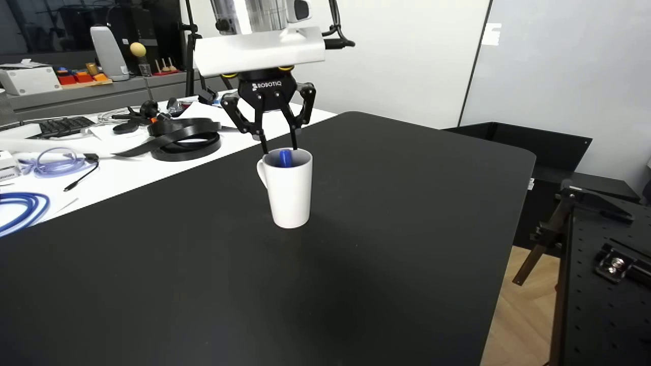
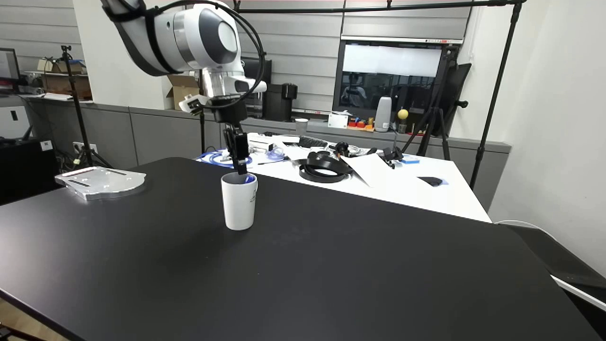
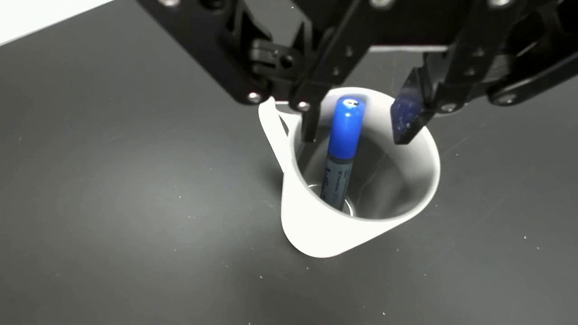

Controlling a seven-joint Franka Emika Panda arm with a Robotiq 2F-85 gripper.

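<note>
A white mug (image 1: 290,195) stands upright on the black table, its handle toward the left in exterior view 1. Inside it leans a marker (image 3: 347,130) with a blue cap and a grey barrel, its cap near the rim. My gripper is over the mug's mouth, pointing down and part open. In the wrist view one finger (image 3: 410,111) is to the right of the cap and the other to its left, with gaps on both sides. Exterior view 2 shows the gripper (image 2: 242,170) edge-on at the mug's rim, a bit of blue beside it.
The black table (image 1: 390,274) is bare around the mug. A silver metal flat plate (image 2: 102,182) lies at the table's far left in exterior view 2. Behind, a white table (image 2: 397,187) carries black tape rolls (image 2: 322,167), cables and other clutter.
</note>
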